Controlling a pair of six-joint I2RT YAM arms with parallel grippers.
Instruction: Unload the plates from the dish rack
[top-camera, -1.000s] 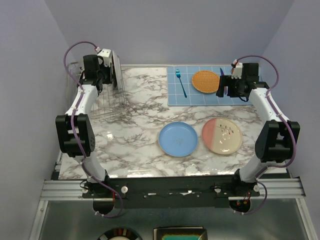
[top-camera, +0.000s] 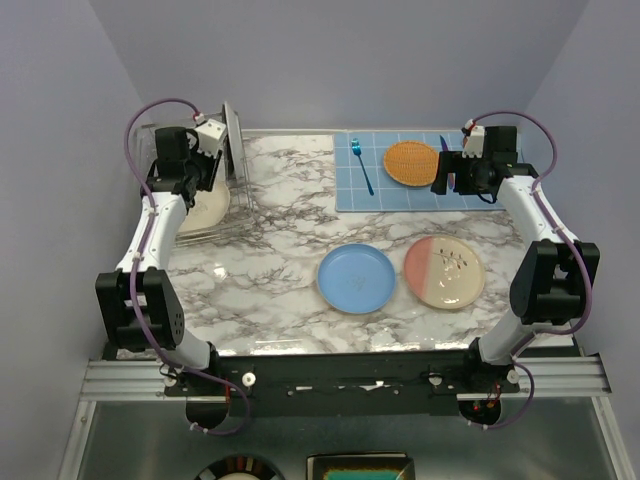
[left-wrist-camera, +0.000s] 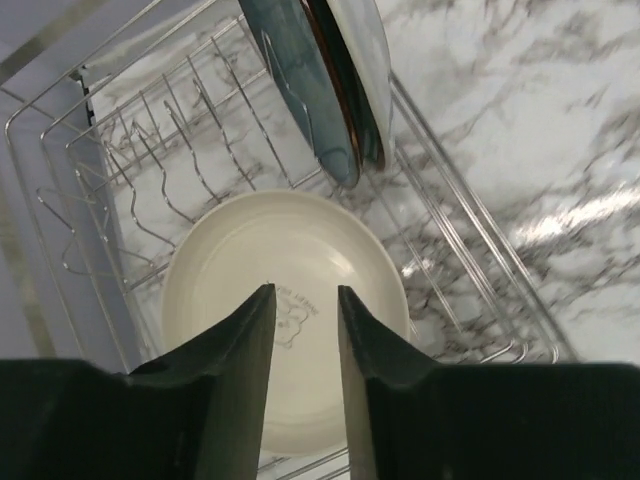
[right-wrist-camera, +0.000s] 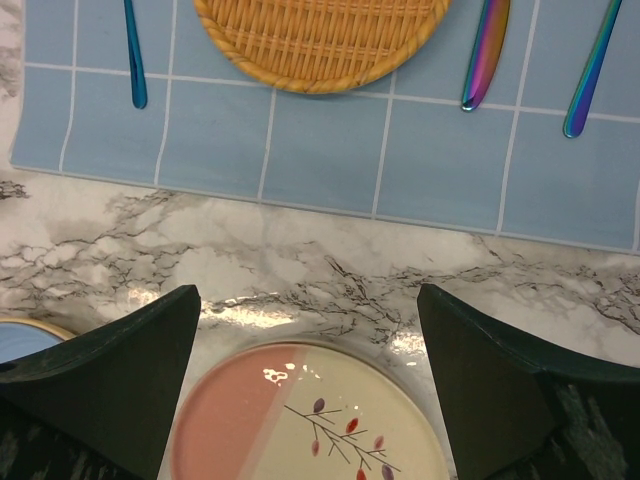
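Note:
A cream plate with a small printed mark lies almost flat on the wires of the dish rack. My left gripper is over that plate, its fingers apart and nothing gripped between them. Several plates, one dark blue and one white, stand upright together at the rack's right side. On the counter lie a blue plate and a pink-and-cream plate with a twig pattern. My right gripper stays open and empty above the counter, beside the placemat.
A light-blue gridded placemat bears a round woven mat, a blue fork and other cutlery. Bare marble counter lies between rack and placemat. Walls close in on the left and behind the rack.
My left gripper closed its fingers in the dish rack but did not get hold of the cream plate. The left gripper moved nearer the front. The cream plate now lies low and flat in the rack. The right arm is still.

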